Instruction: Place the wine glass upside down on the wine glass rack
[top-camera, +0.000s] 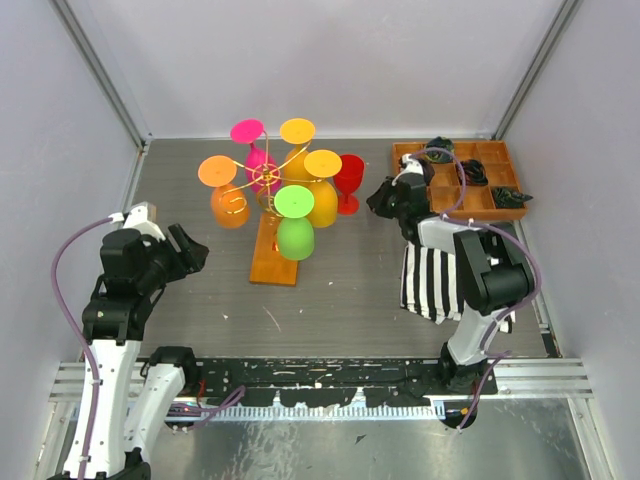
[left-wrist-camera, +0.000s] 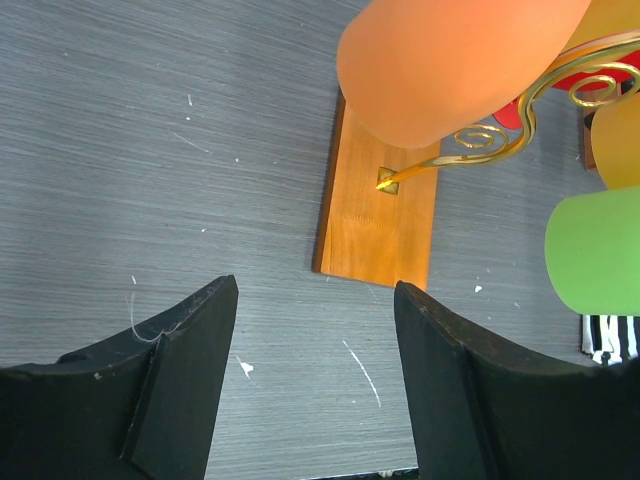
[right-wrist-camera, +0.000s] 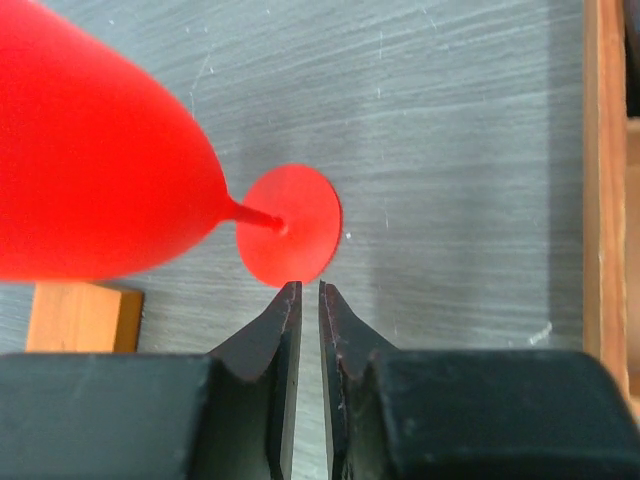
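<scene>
A red wine glass stands upright just right of the rack; in the right wrist view its bowl and round foot are close ahead. The gold rack on a wooden base holds several colored glasses upside down. My left gripper hangs over the table's left, fingers apart and empty, facing the rack. My right gripper is right of the red glass, apart from it, its fingertips close together with a narrow gap and nothing seen between.
A wooden compartment box with dark bundles lies at the back right. A striped cloth lies below the right arm. The table's front middle and left are clear.
</scene>
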